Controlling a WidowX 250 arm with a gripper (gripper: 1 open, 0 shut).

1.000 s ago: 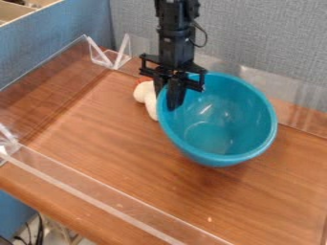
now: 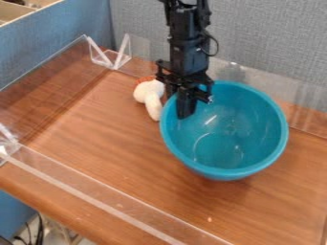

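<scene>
My black gripper [image 2: 185, 100] reaches down from the top and is at the left rim of a large teal bowl [image 2: 230, 139], its fingers over that rim; whether they are closed on it is hard to tell. The bowl sits on the wooden table [image 2: 102, 163], tilted little if at all. A white toy with some red [image 2: 149, 96] lies behind and left of the bowl, partly hidden by it and the gripper.
Clear plastic pieces stand at the back left [image 2: 109, 55] and left edge [image 2: 6, 144]. A clear barrier runs along the back and front. The left half of the table is otherwise free.
The bowl and gripper have shifted a little right and down in the view, leaving more of the white toy uncovered.
</scene>
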